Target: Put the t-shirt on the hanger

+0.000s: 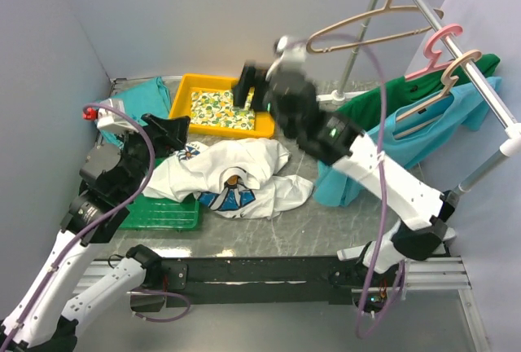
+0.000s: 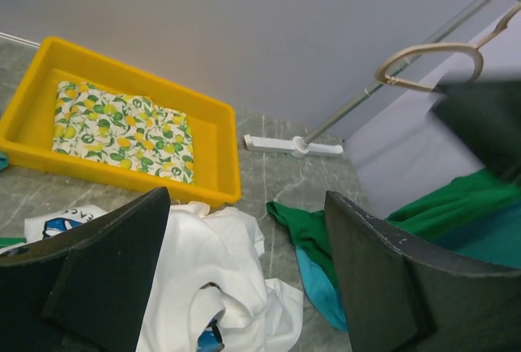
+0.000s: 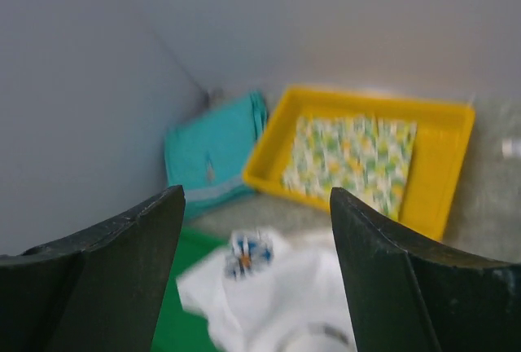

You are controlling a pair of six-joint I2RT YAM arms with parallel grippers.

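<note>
The white t-shirt [image 1: 252,166] lies crumpled on the grey table, its blue flower print [image 1: 231,195] partly folded, one side overlapping the green tray. Above it on the left, my left gripper [image 1: 177,124] is open and empty. My right gripper [image 1: 242,87] hangs blurred over the yellow bin, open too, with no cloth between its fingers. In the left wrist view, the shirt [image 2: 216,270] shows below and between the fingers; the right wrist view has it [image 3: 285,295] low and blurred. A bare beige hanger [image 1: 374,18] hangs on the rack, clear of both grippers.
A yellow bin [image 1: 269,124] holds a lemon-print cloth [image 1: 213,112]. Left of it lies folded teal cloth [image 1: 138,107], with the green tray [image 1: 163,216] in front. The rack's rail [image 1: 464,50] carries a pink hanger [image 1: 440,50] and hung green and blue garments [image 1: 383,152].
</note>
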